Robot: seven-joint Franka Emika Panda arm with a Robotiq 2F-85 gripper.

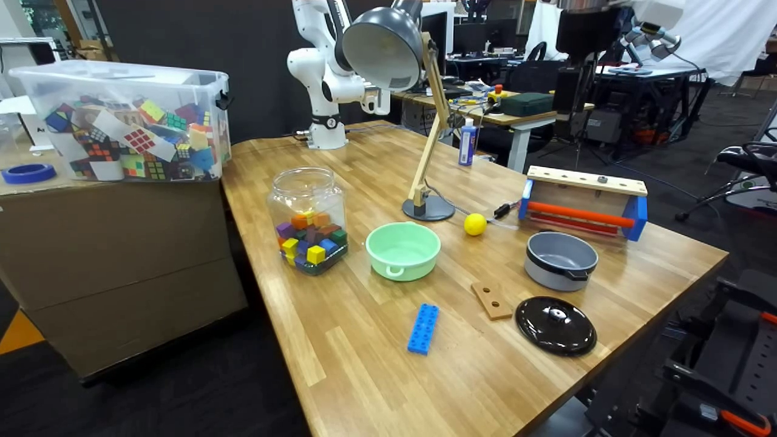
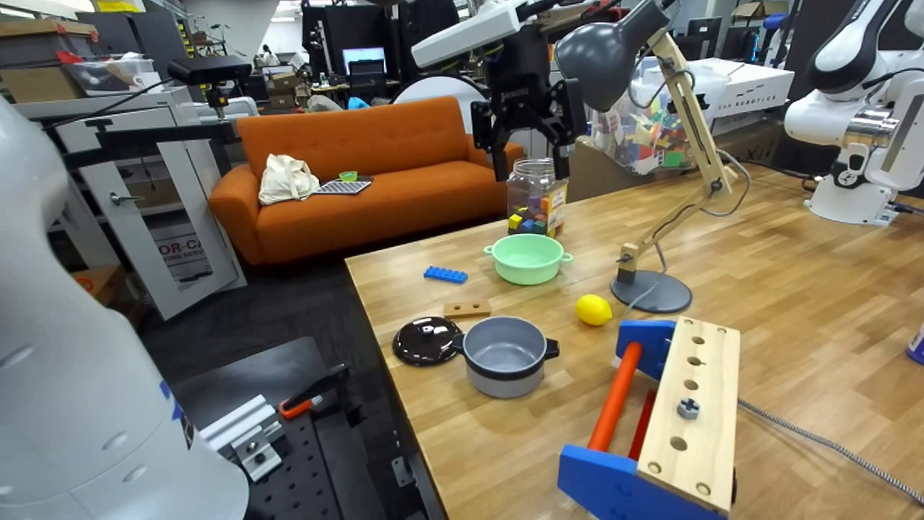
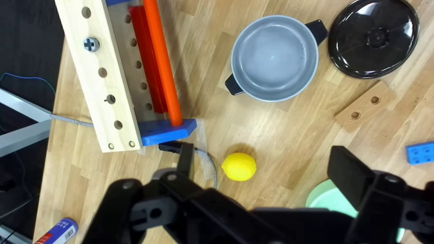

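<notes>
My gripper is open, its two black fingers wide apart with nothing held. It hangs high over the table, looking down. Between the fingers in the wrist view, far below, lies a yellow lemon (image 3: pixel 239 166). The grey pot (image 3: pixel 274 59) stands uncovered, and its black lid (image 3: pixel 373 38) lies beside it. A wooden block with two holes (image 3: pixel 365 105) and a blue toy brick (image 3: pixel 421 153) are near the lid. The green bowl (image 1: pixel 402 251) looks empty; one finger partly hides it in the wrist view. In exterior view 2 the gripper (image 2: pixel 530 166) appears in front of the jar.
A clear jar of coloured blocks (image 1: pixel 309 226) stands left of the bowl. The desk lamp (image 1: pixel 430 207) rises behind the lemon, its arm a tall obstacle. A toy workbench (image 2: pixel 693 407) sits beyond the pot. Bare wood (image 1: pixel 379 386) lies at the table's near end.
</notes>
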